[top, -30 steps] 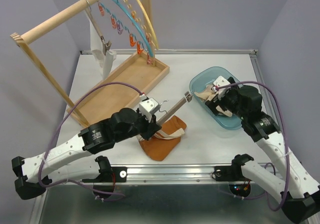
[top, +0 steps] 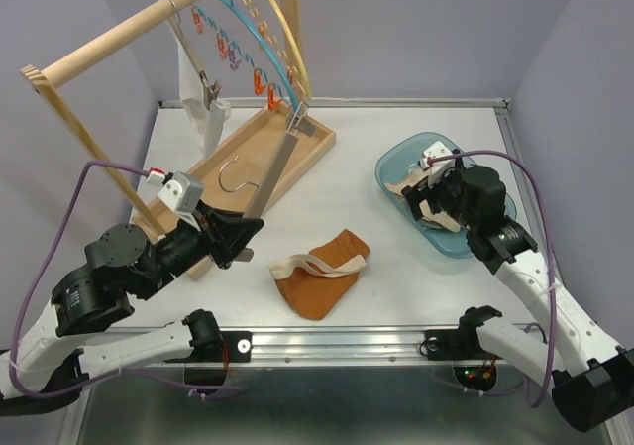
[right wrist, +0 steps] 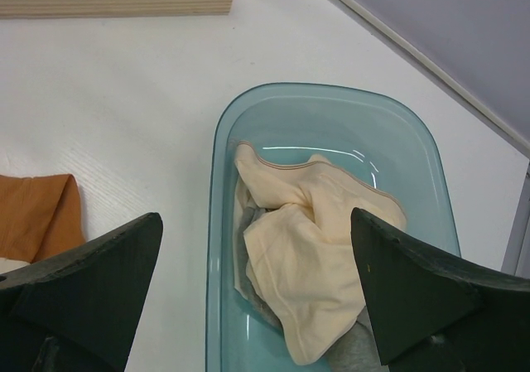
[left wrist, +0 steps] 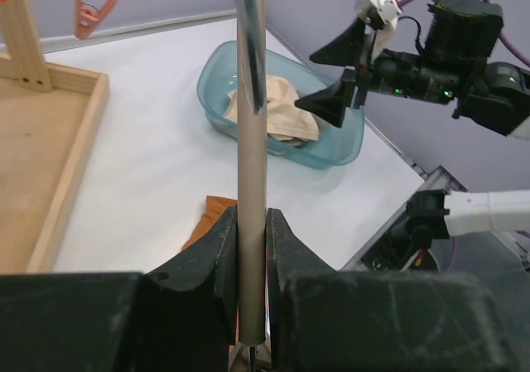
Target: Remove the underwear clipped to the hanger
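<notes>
My left gripper (top: 241,237) is shut on a pale wooden clip hanger (top: 270,174), which stands tilted between its fingers with a metal clip at its upper end. In the left wrist view the hanger's bar (left wrist: 252,181) runs upright through the middle, and no underwear shows on it. A light blue basin (top: 389,179) at the right holds cream and grey cloth; the cream underwear (right wrist: 306,223) lies crumpled inside. My right gripper is open above the basin, nothing between its fingers.
A wooden rack's rail (top: 139,26) carries coloured hangers and a white garment (top: 193,88). Its wooden base (top: 317,143) lies below. Brown cloth (top: 322,288) with a cream strap rests at the front middle. White table between base and basin is clear.
The left arm has swung left and toward the rack with the hanger, which now leans more steeply over the wooden base. My right arm shifted slightly left over the basin.
</notes>
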